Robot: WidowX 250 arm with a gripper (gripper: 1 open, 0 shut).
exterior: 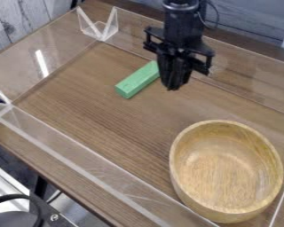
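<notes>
My dark gripper (173, 76) hangs over the upper middle of the wooden table (85, 115), shut, with nothing seen between its fingers. Just left of it, a green block (138, 79) lies on the table, its upper right end close to the gripper. A large tan round bowl (225, 165) sits at the lower right.
A small clear plastic holder (97, 25) stands at the back left. Dark cables (20, 213) are at the lower left corner. The table's middle and left are mostly free.
</notes>
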